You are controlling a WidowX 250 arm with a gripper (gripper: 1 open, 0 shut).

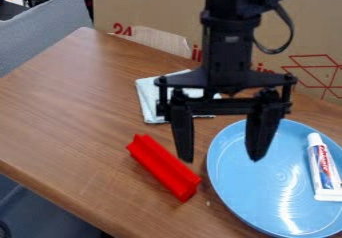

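My black gripper (222,142) hangs open above the table, its two fingers apart with nothing seen between them, over the left edge of a blue plate (267,197) and right of a red box (160,165), which lies on the wooden table. A white and blue toothpaste tube (323,172) lies on the plate's right side. A folded pale cloth (151,99) lies behind, partly hidden by the gripper.
The table's left half (67,97) is clear. A cardboard panel (147,7) stands along the back. A grey padded surface (34,32) borders the table at the upper left.
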